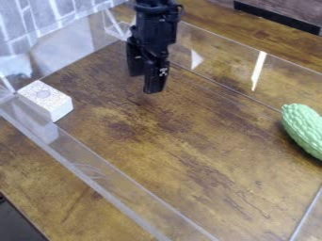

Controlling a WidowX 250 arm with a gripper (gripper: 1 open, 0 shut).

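The black robot gripper (145, 73) hangs from the arm at the top centre, low over the back of the wooden board. Its fingers point down; whether they are open or shut is hard to make out, and no object is visible between them. A white box (45, 100) with a printed top lies at the left. A pale green, bumpy gourd-like object (303, 130) lies at the right edge, partly cut off.
Clear plastic walls border the wooden surface (170, 165) on the left, back and right. The middle and front of the surface are free. A grey brick-patterned backdrop stands at the upper left.
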